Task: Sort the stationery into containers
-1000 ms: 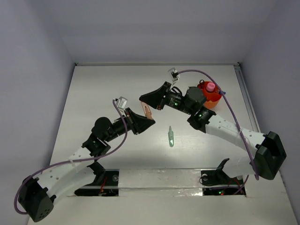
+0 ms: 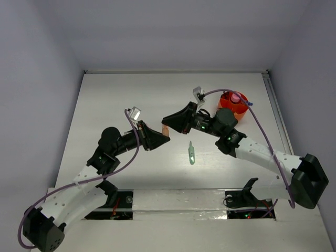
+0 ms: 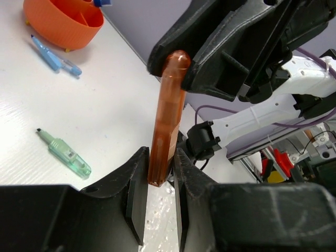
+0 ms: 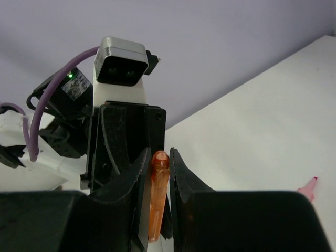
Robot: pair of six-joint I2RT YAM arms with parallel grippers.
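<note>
An orange pen-like item (image 3: 167, 115) stands upright between the two grippers over the table. My left gripper (image 2: 164, 136) is shut on its lower end; in the left wrist view its fingertips (image 3: 137, 173) close round it. My right gripper (image 2: 169, 122) is at the upper end, its fingers close about the item, though how tightly is unclear. A green marker (image 3: 64, 153) lies on the table. A blue pen (image 3: 55, 56) lies near the orange container (image 3: 63, 21), which holds items in the top view. A pink item (image 4: 308, 188) shows in the right wrist view.
Both arms meet over the middle of the white table (image 2: 105, 89). The container sits at the back right, partly behind the right arm. The left and back parts of the table are otherwise clear, with walls around.
The right gripper has moved slightly toward the front and right, and the left one slightly back and left. The orange item between them now looks more upright.
</note>
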